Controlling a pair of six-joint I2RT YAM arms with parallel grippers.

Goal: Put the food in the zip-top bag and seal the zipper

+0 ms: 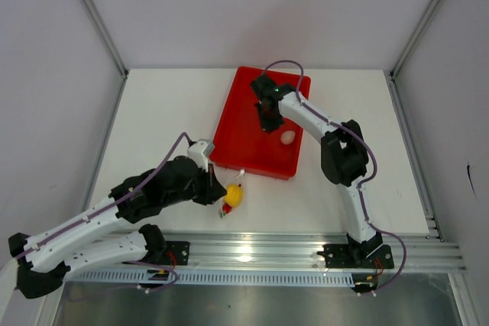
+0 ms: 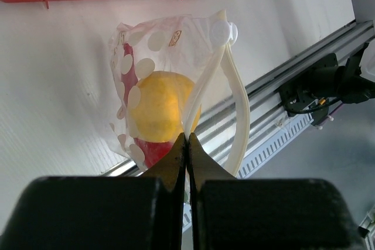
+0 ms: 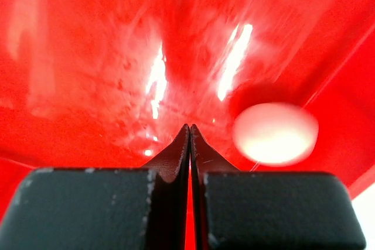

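The clear, white-dotted zip top bag [image 2: 130, 80] holds a yellow round food [image 2: 161, 106] and something red [image 2: 153, 150]. Its white zipper rim [image 2: 239, 109] gapes in a loop, and my left gripper is shut on the near end of that rim. In the top view the bag stands just in front of the red bin [image 1: 252, 167]. A pale, egg-like food [image 3: 275, 134] lies inside the bin, blurred in the right wrist view. Left of it, over the bin floor, my right gripper is shut with nothing showing between its fingers and is apart from the food.
The bin's walls [image 1: 223, 120] surround the right gripper. White table [image 1: 168, 108] is clear left of the bin and also to its right. A metal rail [image 1: 252, 243] runs along the front edge, close to the bag.
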